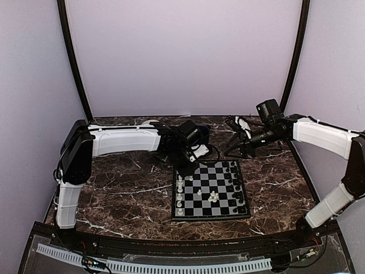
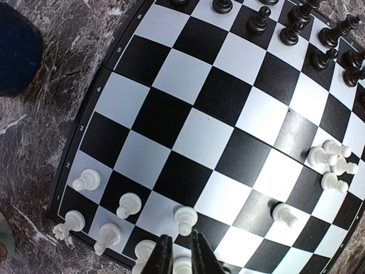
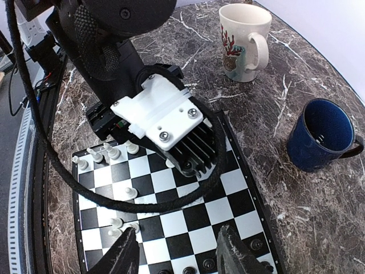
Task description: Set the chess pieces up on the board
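The chessboard (image 1: 205,216) has white pieces along its left side and black pieces (image 1: 236,188) along its right. My left gripper (image 1: 186,171) is low over the board's far left part. In the left wrist view its narrow fingers (image 2: 162,254) stand a little apart. A white pawn (image 2: 185,220) is right by their tips, near the edge of a light square; whether it touches them is unclear. Two white pawns (image 2: 130,204) stand to its left, in front of the back row. Above the far right edge, my right gripper is open and empty.
A cluster of white pawns (image 1: 213,197) and a lone one (image 1: 199,192) stand mid-board. Beyond the board are a blue mug (image 3: 319,137) and a white mug (image 3: 245,40). The near left tabletop (image 1: 125,194) is clear.
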